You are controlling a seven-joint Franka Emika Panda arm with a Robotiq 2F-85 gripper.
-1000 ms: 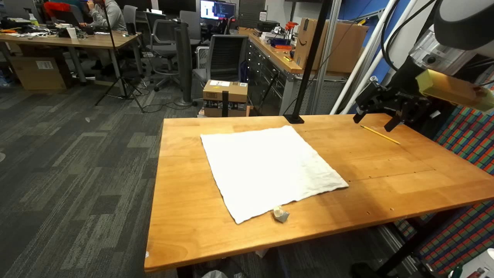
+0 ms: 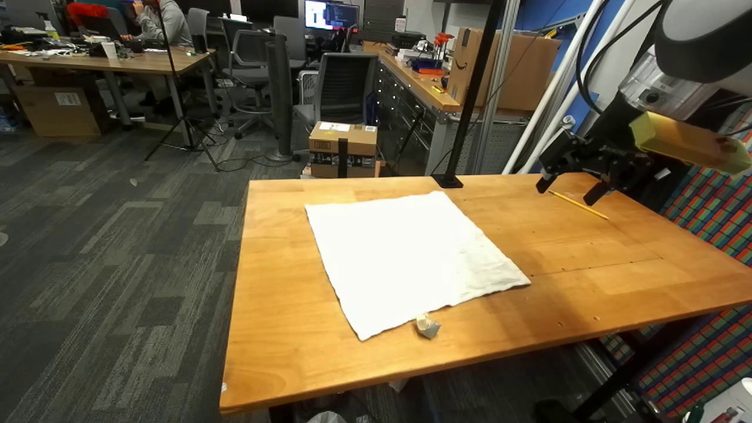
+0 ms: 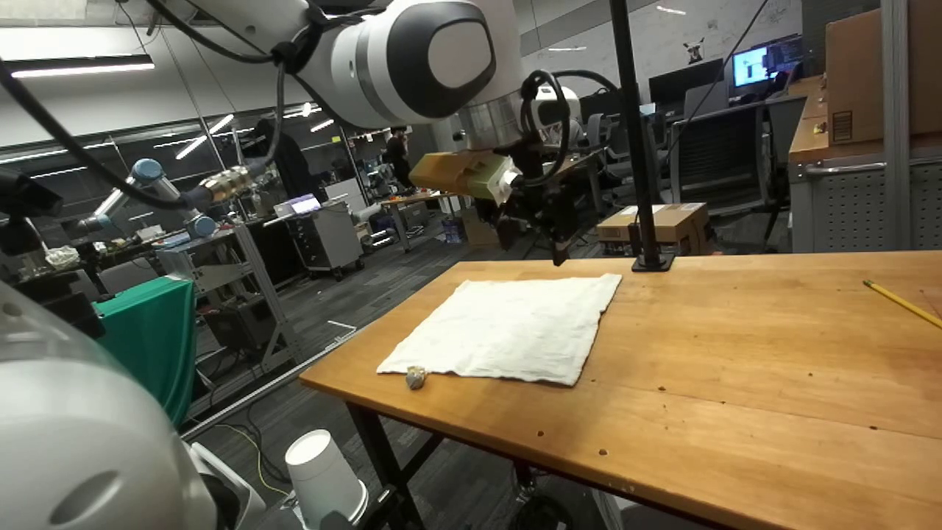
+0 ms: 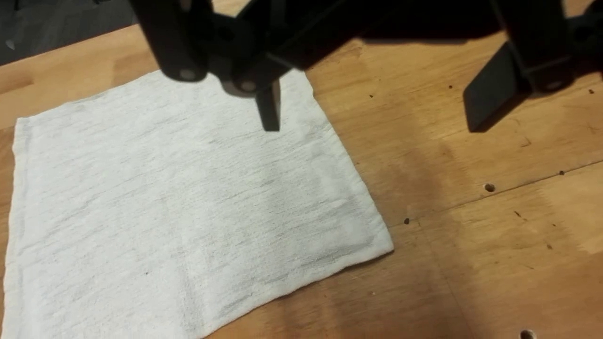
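A white cloth [image 2: 416, 257] lies spread flat on the wooden table, most of it visible in the wrist view too, where its right corner [image 4: 370, 240] points toward bare wood. My gripper is open above the table, its two fingertips wide apart and nothing between them. In exterior view 1 the gripper [image 2: 564, 191] hangs in the air to the right of the cloth. A small crumpled grey-and-beige lump [image 2: 427, 325] sits beside the cloth's near edge; exterior view 2 shows the same lump [image 3: 415, 378] at the cloth's left front corner.
A yellow pencil [image 2: 578, 205] rests on the table's right part. The black pole [image 2: 448, 180] stands at the back edge of the tabletop. Bare wood [image 3: 751, 371] stretches right of the cloth, and the table's front edge runs close to the lump.
In exterior view 1 the gripper sits very slightly lower and further left than before. Cloth, lump and pencil lie unchanged.
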